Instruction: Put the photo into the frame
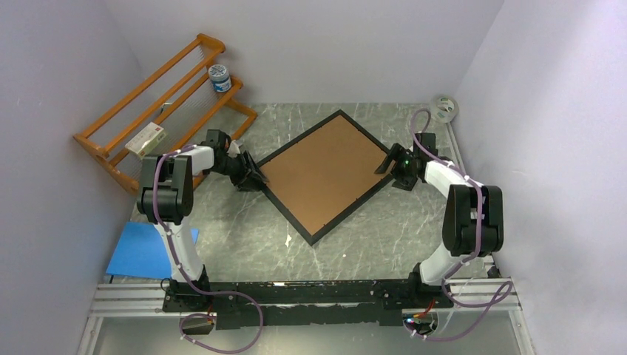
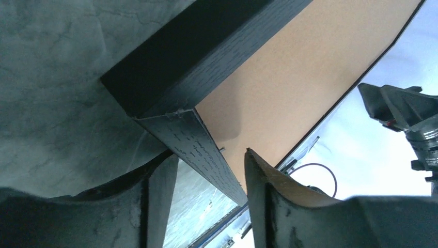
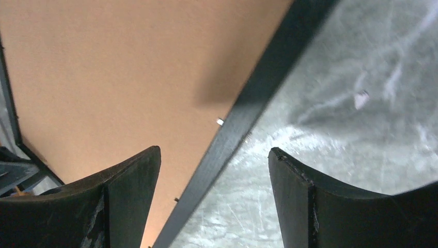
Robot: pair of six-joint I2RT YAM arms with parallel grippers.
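A black picture frame with a brown board inside lies diagonally on the marble surface. My left gripper is at the frame's left corner; its fingers stand apart with the corner's bar just beyond and between them, grip not clear. My right gripper is open above the frame's right side, the dark bar running below between its fingers. I cannot make out a photo in these views.
A wooden rack with a jar and box stands at the back left. A blue sheet lies front left; a tape roll is at the back right. The front middle is clear.
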